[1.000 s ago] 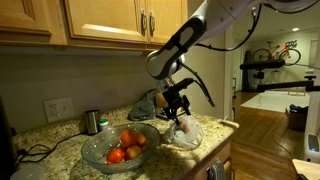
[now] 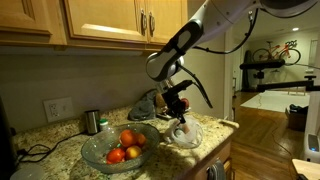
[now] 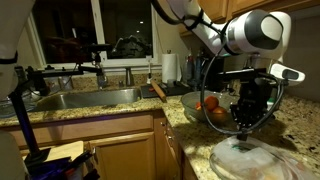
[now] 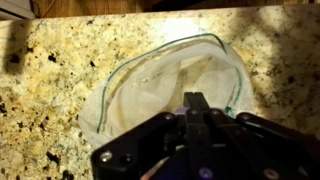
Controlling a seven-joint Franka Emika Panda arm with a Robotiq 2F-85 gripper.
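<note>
A pale, see-through mesh bag (image 4: 180,82) with a green cord round its edge lies spread on the counter in the wrist view. Directly over it is my gripper, its fingertips together; whether a fold of the thin mesh is caught between them cannot be made out. In exterior view 2 the gripper (image 3: 243,135) points down at the whitish bag (image 3: 255,160), right at its upper surface. Exterior view 1 has the gripper (image 2: 181,118) at the top of the bag (image 2: 185,133). My gripper hides part of the bag in the wrist view.
A large clear glass bowl (image 2: 95,150) with several red and orange fruits (image 2: 130,138) stands beside the bag. Behind are a metal canister (image 2: 92,122) and the wall. The speckled counter's edge (image 4: 110,17) runs close to the bag. A sink (image 3: 85,98) lies farther off.
The gripper and the top of the bag differ slightly in position since about a second ago. The bowl and fruits have stayed put.
</note>
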